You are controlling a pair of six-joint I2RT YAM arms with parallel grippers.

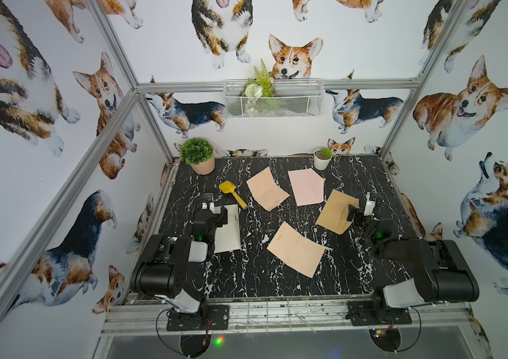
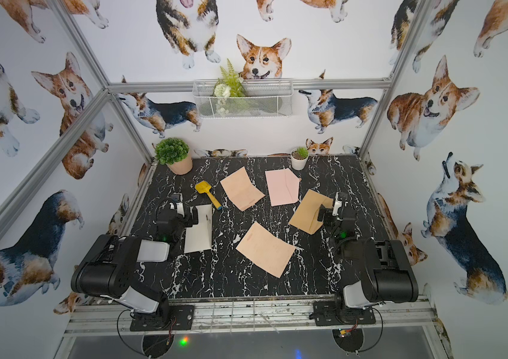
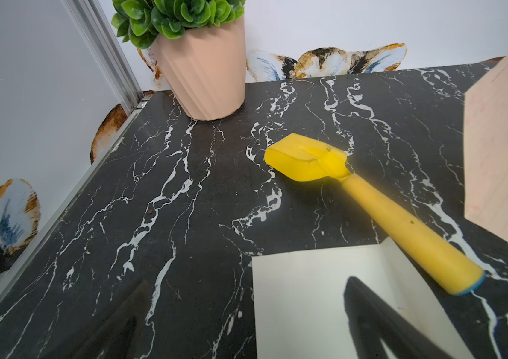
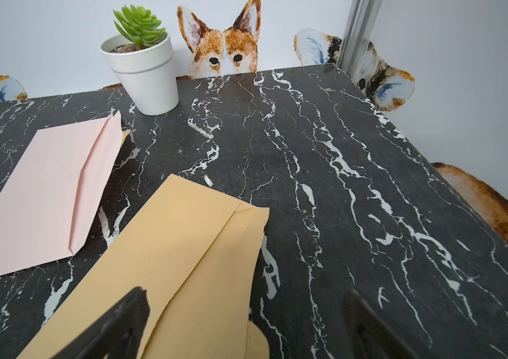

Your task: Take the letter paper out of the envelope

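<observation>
The tan envelope (image 4: 146, 251) lies at the right of the table with its flap side up; no letter sheet can be made out in it. Beside it is a pink envelope (image 4: 38, 179). Under my left gripper lies part of a white envelope or folded sheet (image 3: 307, 299). Two creased peach sheets rest farther in: one at the back (image 1: 267, 188), one at the front (image 1: 297, 249); whether they are letters or envelopes is unclear. My right gripper hovers over the tan envelope's right side. Both grippers stand open, holding nothing.
A yellow scoop (image 3: 397, 221) lies just beyond the white paper. Potted plants stand at the back left (image 3: 212, 71) and back right (image 4: 152, 77). A wire basket (image 1: 274, 98) hangs on the back wall. Bare marble surface (image 4: 337, 239) extends right of the tan envelope.
</observation>
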